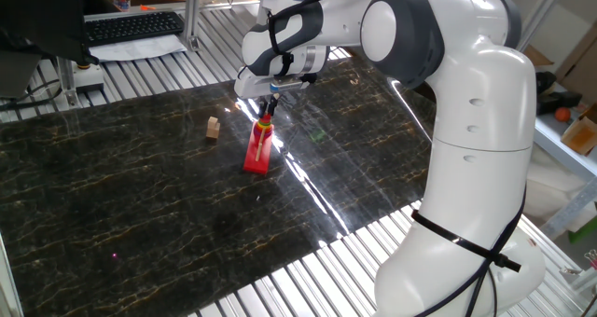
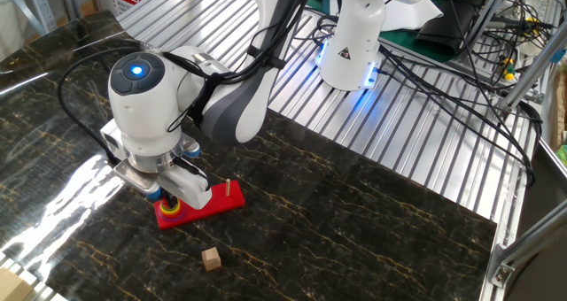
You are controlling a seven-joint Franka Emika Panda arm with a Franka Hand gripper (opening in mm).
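A red board (image 1: 256, 164) lies on the dark marble-patterned table, with a bare wooden peg (image 2: 228, 188) standing near one end. At its other end are stacked rings, among them a yellow ring (image 2: 167, 214) and a red one just above it in exterior view 1. My gripper (image 1: 270, 108) points down right over this stack, its dark fingers close to or touching the top ring. Hand and rings hide the fingertips in both views, so whether they grip a ring does not show.
Apart from the board stands a small wooden block (image 2: 211, 258) on the table. A keyboard (image 1: 133, 27) lies on the slatted surface at the back. Wide stretches of the marble top are clear.
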